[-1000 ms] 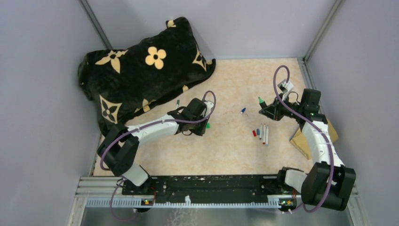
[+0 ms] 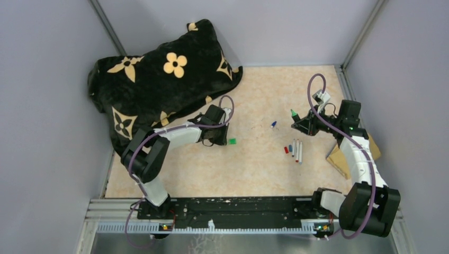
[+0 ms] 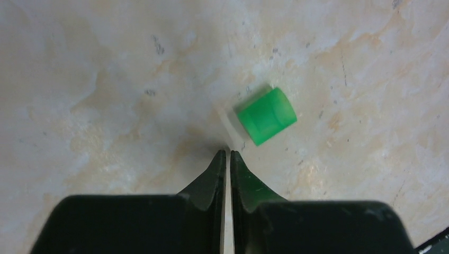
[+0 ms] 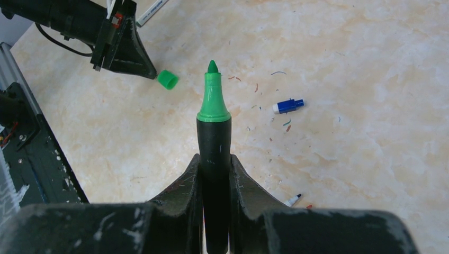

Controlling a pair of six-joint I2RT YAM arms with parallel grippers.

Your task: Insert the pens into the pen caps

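My right gripper (image 2: 301, 125) is shut on a green-tipped marker (image 4: 213, 137), held with its black body between the fingers and the tip pointing up in the right wrist view. My left gripper is low over the table, fingertips together with nothing visible between them, beside a green cap (image 3: 267, 115) lying on its side just beyond and to the right of the tips. A blue cap (image 4: 287, 106) lies mid-table. Red and blue caps (image 2: 286, 150) lie with several white pens (image 2: 297, 153) right of centre.
A black patterned blanket (image 2: 159, 79) fills the back left. A brown folded item (image 2: 339, 161) sits under the right arm. A white pen (image 4: 150, 13) lies behind the left gripper. The central table (image 2: 259, 174) is mostly clear.
My left gripper has moved back and leftward, uncovering more of the green cap. The right arm and its marker have stayed still.
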